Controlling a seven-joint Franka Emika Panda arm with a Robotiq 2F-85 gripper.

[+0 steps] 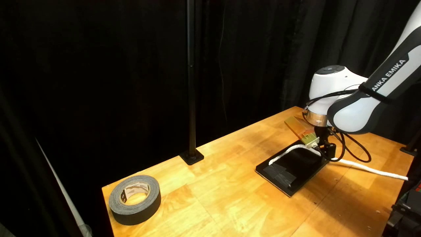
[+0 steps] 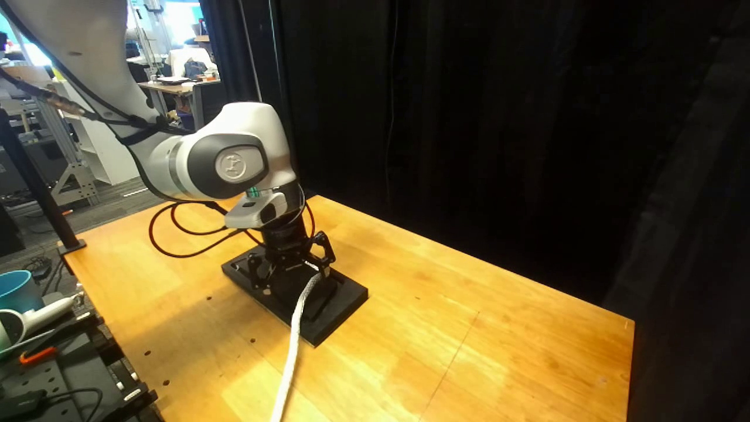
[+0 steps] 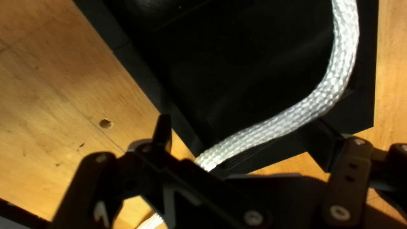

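A white braided rope (image 3: 305, 108) bends across a black tray-like box (image 3: 244, 72) and runs out over its edge under my gripper. The fingers stand open, one finger (image 3: 163, 129) on each side of the rope in the wrist view; whether either touches it cannot be made out. In exterior view 2 the gripper (image 2: 292, 271) is low over the black box (image 2: 344, 299), and the rope (image 2: 292, 351) trails from it toward the near side. Exterior view 1 shows the rope's other end (image 1: 278, 158) lying on the box (image 1: 308, 168).
A roll of dark tape (image 1: 136, 217) lies at the table's far corner from the arm. A black post (image 1: 192, 156) stands at the back edge. Cables (image 1: 361, 158) loop beside the wrist. The wooden table (image 1: 225, 189) between tape and box is clear.
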